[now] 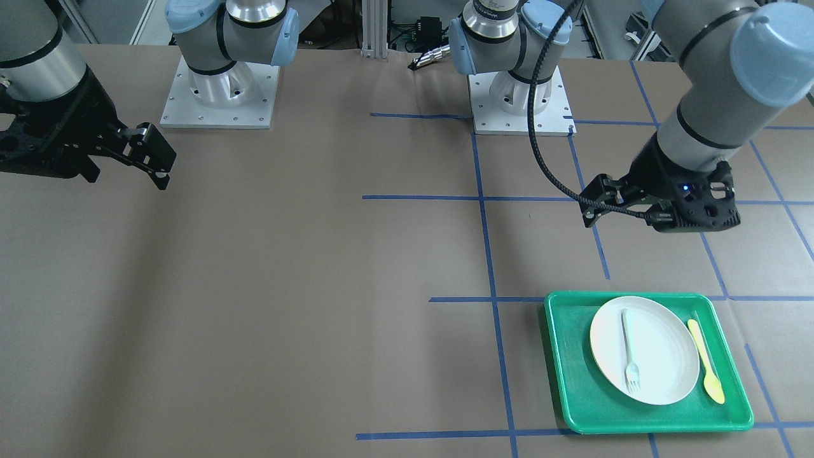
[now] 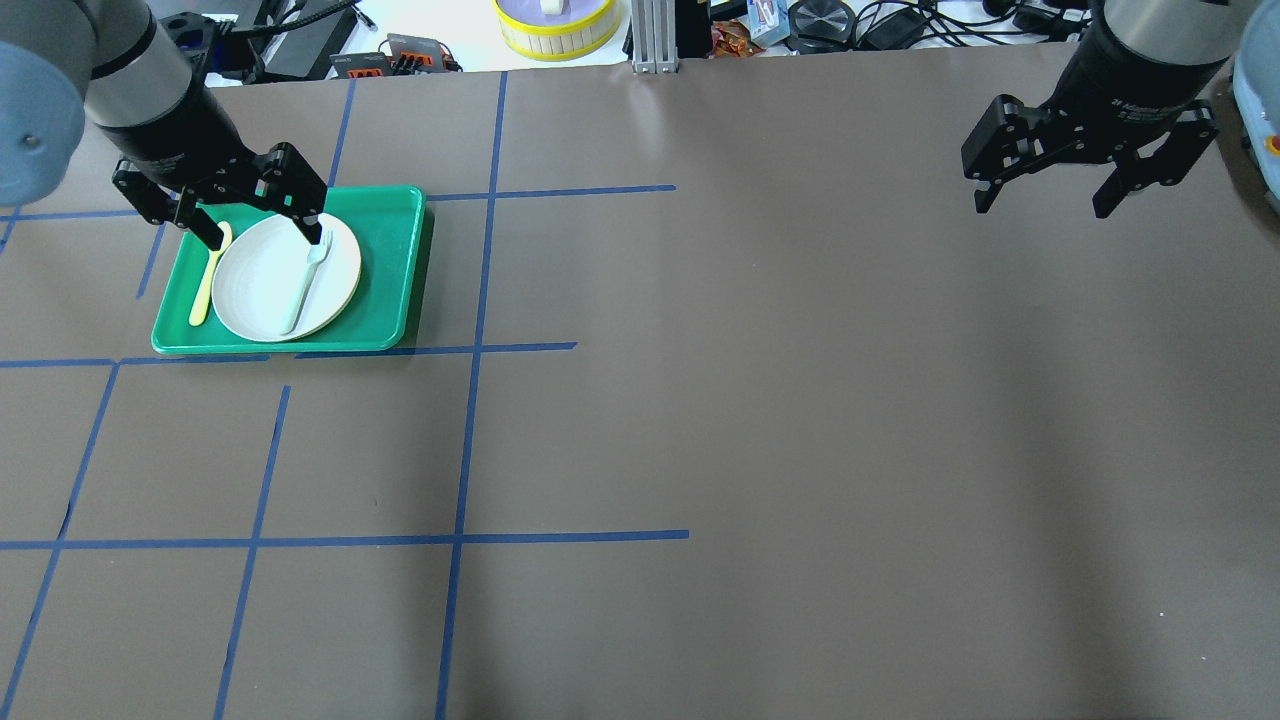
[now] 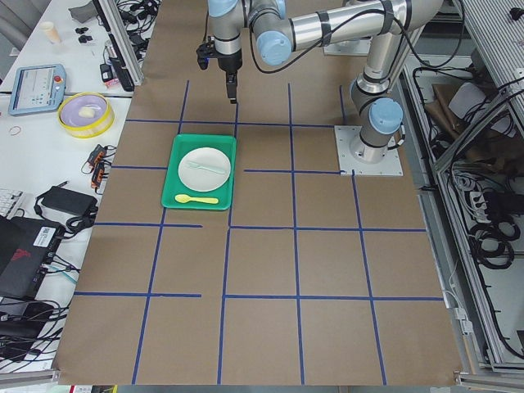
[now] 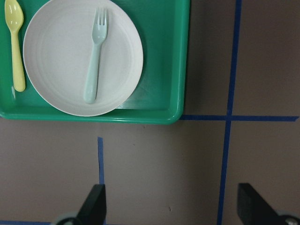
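Observation:
A green tray (image 1: 568,359) on the floor board holds a white plate (image 1: 610,343) with a pale mint fork (image 1: 632,370) lying on it. A yellow spoon (image 1: 711,381) lies in the tray beside the plate. My gripper is raised above the board near the tray; in the left wrist view its fingers stand wide apart at the lower corners, open, with bare board between them and the tray, plate and cutlery ahead of them. In the front view its black body hangs well above the board.
A second black gripper (image 2: 1044,156) of another arm hangs at the other side. Blue tape lines cross the board (image 2: 780,396), which is clear around the tray. A side table with a yellow-rimmed container (image 3: 86,131) and electronics stands along one edge.

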